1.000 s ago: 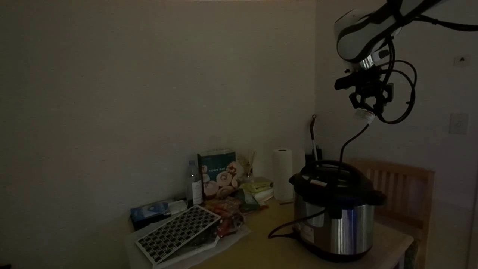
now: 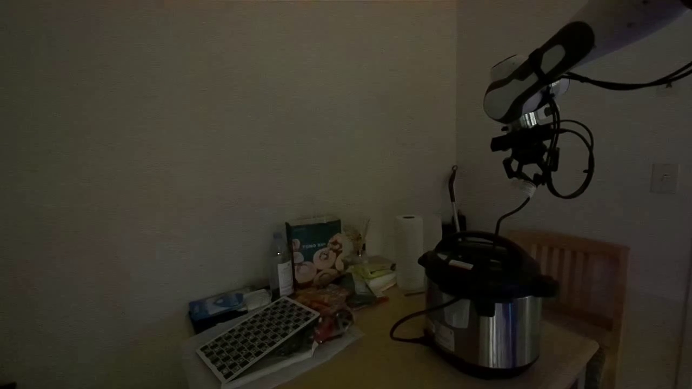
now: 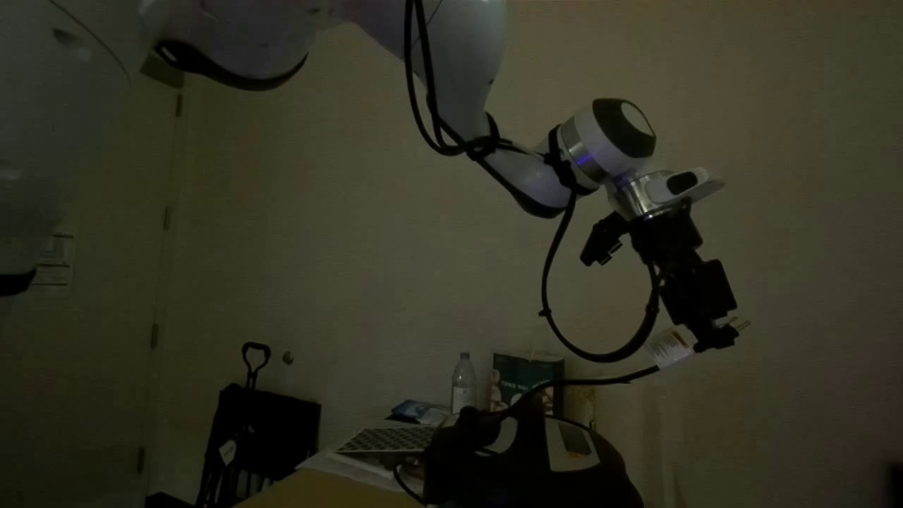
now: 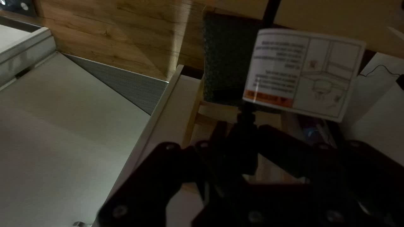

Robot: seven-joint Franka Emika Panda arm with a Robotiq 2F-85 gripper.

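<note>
My gripper (image 3: 717, 336) is shut on the black plug of a power cord, with metal prongs (image 3: 741, 325) showing past the fingertips in the second exterior view. A white warning label (image 4: 303, 73) wraps the black cord (image 2: 511, 214) just behind the plug. From there the cord runs down across the lid of a steel and black pressure cooker (image 2: 512, 334) and loops at its left side. In the first exterior view my gripper hangs above the cooker, well clear of its lid. Dark fingers hide most of the plug in the wrist view.
On the table's left lie a white gridded tray (image 2: 258, 337), a blue packet (image 2: 220, 303), a bottle (image 2: 281, 266) and a green box (image 2: 315, 249). Behind the cooker stand a paper towel roll (image 2: 409, 253) and a wooden chair (image 2: 584, 272). A wall switch (image 2: 664, 178) is at right.
The arm and gripper have come lower in the first exterior view, carrying the plug with them. The cord's loop beside the cooker hangs slightly differently. The cooker has stayed put.
</note>
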